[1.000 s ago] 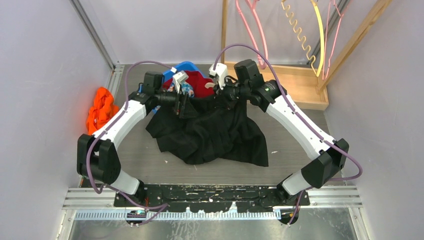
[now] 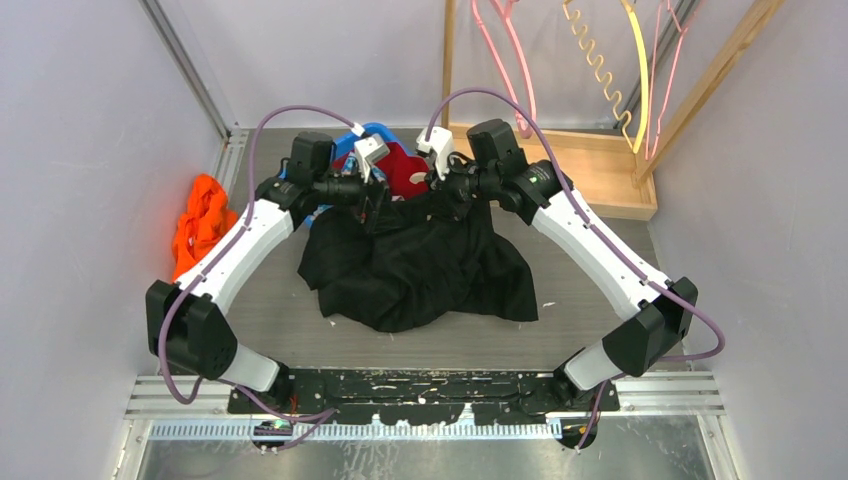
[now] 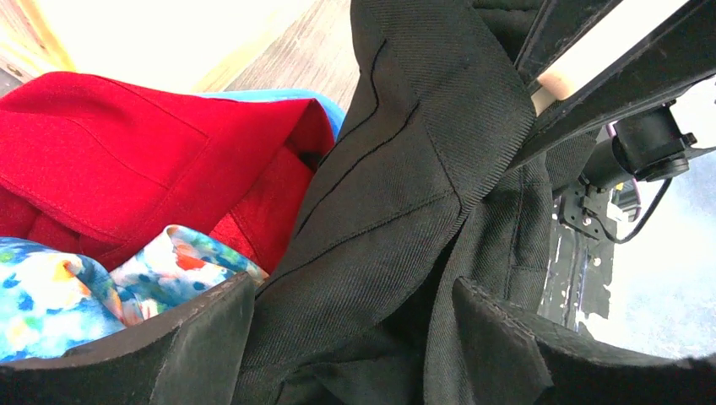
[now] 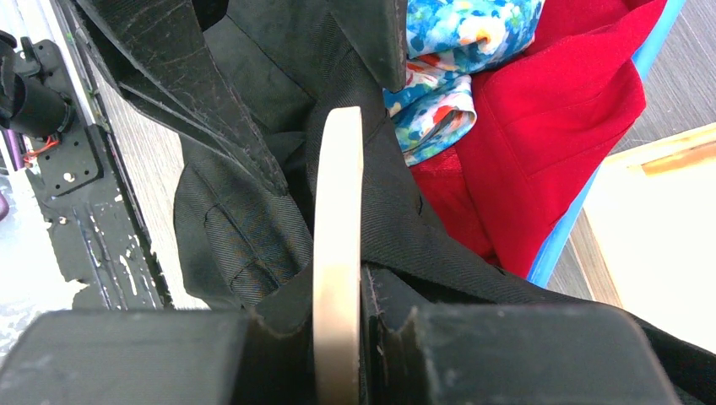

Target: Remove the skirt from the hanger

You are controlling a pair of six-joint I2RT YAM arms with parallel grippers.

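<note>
The black skirt [image 2: 420, 280] lies bunched across the middle of the floor, reaching up under both grippers; its folds fill both wrist views. My left gripper is open over the raised black cloth, just above its folds. My right gripper [image 2: 445, 195] is on the skirt's upper part, black cloth and a pale wooden piece [image 4: 338, 211] between its fingers, probably part of the hanger; how far the fingers are closed is hard to tell. The rest of the hanger is hidden.
A blue bin [image 2: 375, 130] with red and floral cloths stands behind the skirt. An orange garment [image 2: 200, 225] lies at the left. A wooden rack [image 2: 590, 170] with coloured hangers stands at the back right.
My left arm has shifted slightly toward the back, its wrist raised a little. The skirt's folds have shifted slightly. The right arm looks almost still.
</note>
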